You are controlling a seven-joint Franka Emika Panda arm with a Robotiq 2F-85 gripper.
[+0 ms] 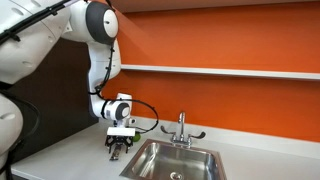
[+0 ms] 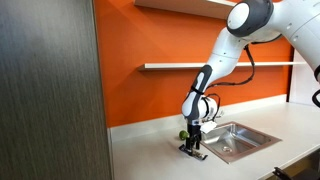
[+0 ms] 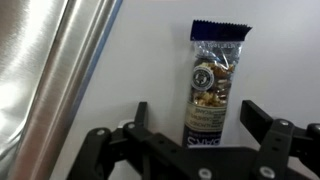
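Observation:
In the wrist view a snack bar (image 3: 210,85) in a clear wrapper with dark blue ends lies flat on the white counter, nuts showing through. My gripper is open above it, one finger (image 3: 140,118) to the left of the bar and the other (image 3: 254,118) to its right. The bar runs lengthwise between them, its near end hidden by the gripper body. Whether either finger touches the wrapper, I cannot tell. From outside, the gripper (image 2: 193,148) hangs low, close to the counter beside the sink.
A steel sink (image 1: 182,160) with a faucet (image 1: 182,128) stands right of the arm. Behind the gripper is a small green object (image 2: 183,135). A dark panel (image 1: 45,85) rises at the left. Bare counter (image 2: 145,158) lies left of the gripper in exterior view 2.

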